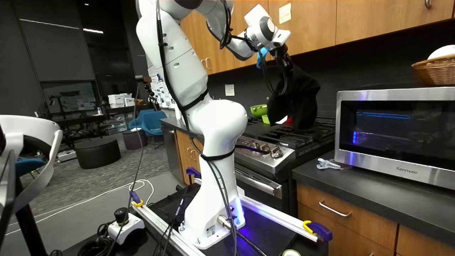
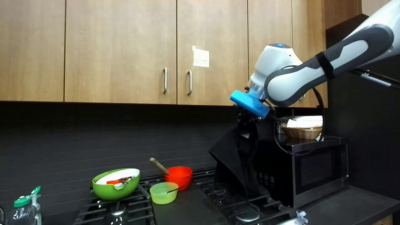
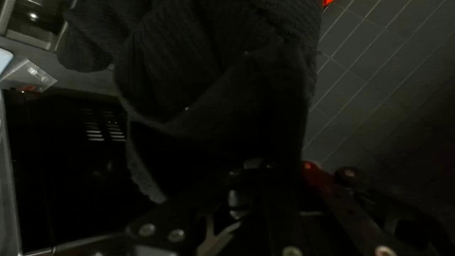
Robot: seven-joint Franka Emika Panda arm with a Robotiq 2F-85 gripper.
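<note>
A black cloth (image 2: 234,159) hangs in folds from my gripper (image 2: 245,125) above the right burners of the stove (image 2: 221,200). In the wrist view the dark cloth (image 3: 213,81) fills the upper middle, and the gripper's fingertips are lost in shadow against it. From the side, the gripper (image 1: 283,64) is shut on the top of the cloth (image 1: 296,98). The lower end of the cloth reaches down close to the burner grates; whether it touches them I cannot tell.
Left of the cloth stand a red bowl (image 2: 179,177) with a wooden handle in it, a light green bowl (image 2: 163,193) and a green bowl (image 2: 112,189). A microwave (image 2: 318,161) topped by a basket (image 2: 302,132) is close on the right. Cabinets (image 2: 213,30) hang above.
</note>
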